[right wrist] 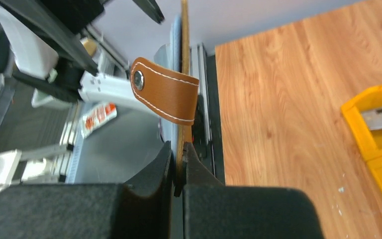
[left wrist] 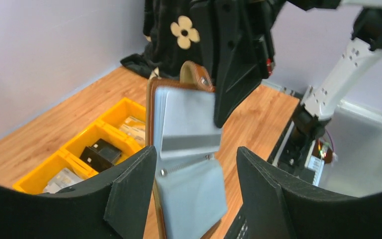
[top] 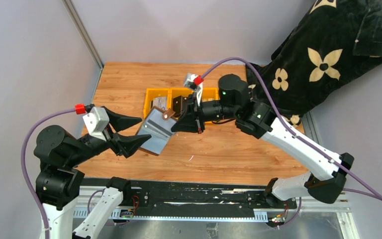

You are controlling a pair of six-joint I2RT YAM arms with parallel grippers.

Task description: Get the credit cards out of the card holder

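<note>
The brown-edged card holder hangs opened out above the table, its pale translucent sleeves showing. Pinched at its edge by the snap strap, it is held by my right gripper, which is shut on it. In the right wrist view the holder stands edge-on between the fingertips, with its tan strap sticking out. My left gripper is open beside the holder's other side. Seen from the left wrist, the clear sleeves lie ahead between the spread fingers. Whether cards are inside the sleeves I cannot tell.
A yellow divided tray stands behind the holder, with a dark box in its middle compartment and flat pale items in another. A black flowered cloth is heaped at the back right. The front of the wooden table is clear.
</note>
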